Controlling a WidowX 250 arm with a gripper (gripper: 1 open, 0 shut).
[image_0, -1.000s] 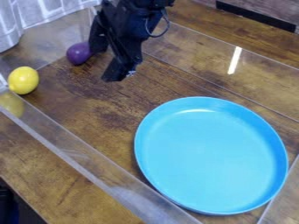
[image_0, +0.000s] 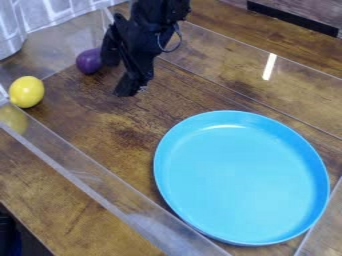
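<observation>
My black gripper (image_0: 118, 75) hangs at the upper middle-left, its fingers apart and pointing down and left, open. Just left of it, partly behind its fingers, a purple object (image_0: 88, 62) lies on the wooden table. A yellow lemon-like object (image_0: 26, 92) sits at the left edge. A large light-blue plate (image_0: 241, 180) occupies the lower right.
A clear plastic wall (image_0: 94, 175) runs diagonally along the lower left. A white textured item (image_0: 24, 20) is in the top left corner. The table's middle and upper right are bare wood.
My gripper has shifted slightly left toward the purple object. The objects on the table have not visibly moved.
</observation>
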